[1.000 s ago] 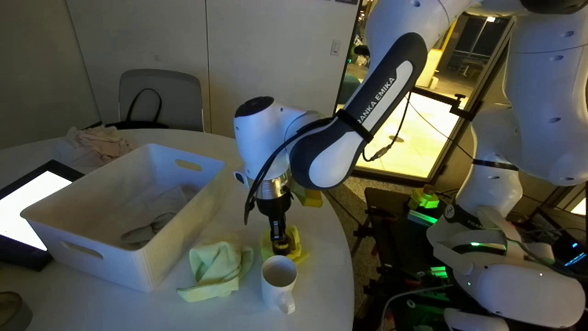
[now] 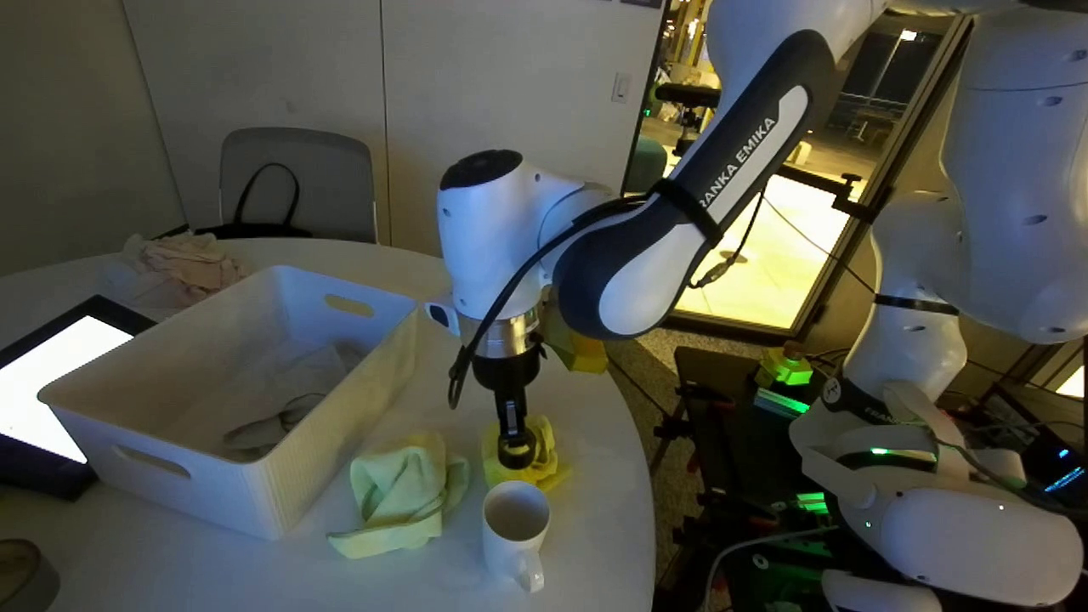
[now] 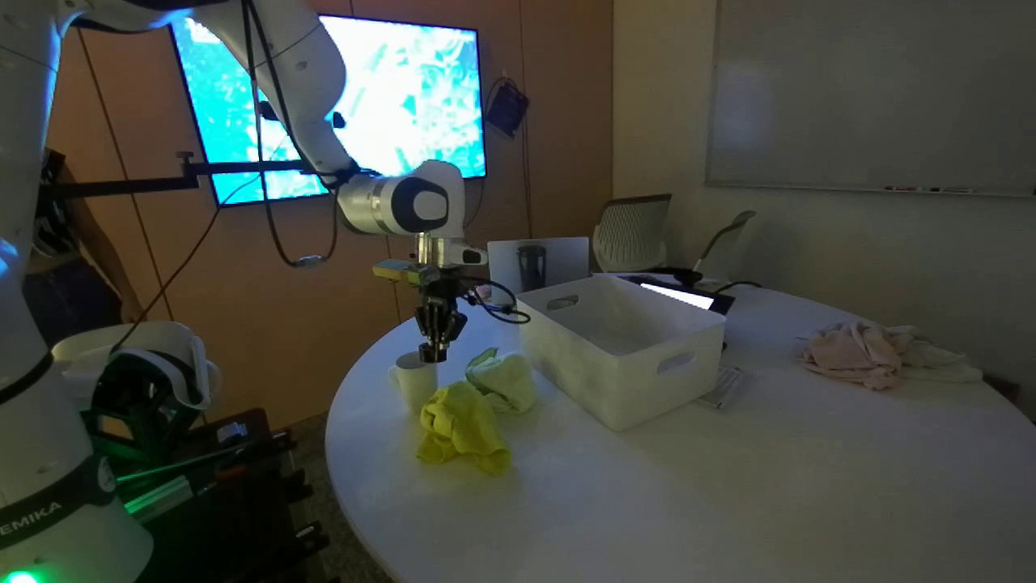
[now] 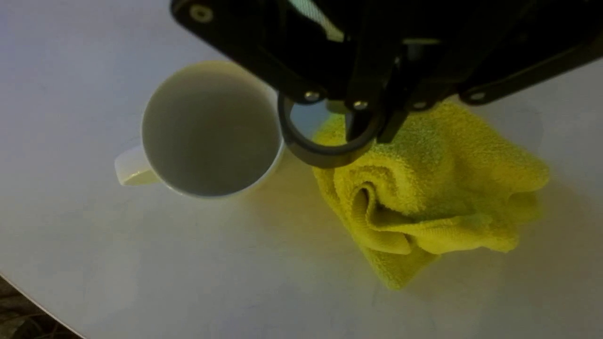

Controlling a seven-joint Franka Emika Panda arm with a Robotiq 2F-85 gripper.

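A dark ring, like a roll of tape, is held in my gripper, whose fingers are shut on it. Directly left of the ring in the wrist view stands an upright, empty-looking white mug, its handle pointing left. The ring's edge overlaps the mug's rim in that view; whether they touch I cannot tell. A crumpled yellow cloth lies under and to the right of the fingers. From exterior view 1, the gripper hangs over this cloth, just behind the mug.
A pale green cloth lies left of the mug. Beyond it stands a large white bin with cloth and a dark item inside. A tablet and pinkish cloths sit farther off. The table edge is close on the right.
The arm's links have shifted rightward and up in exterior view 1, with the gripper slightly higher. The cloths look unmoved.
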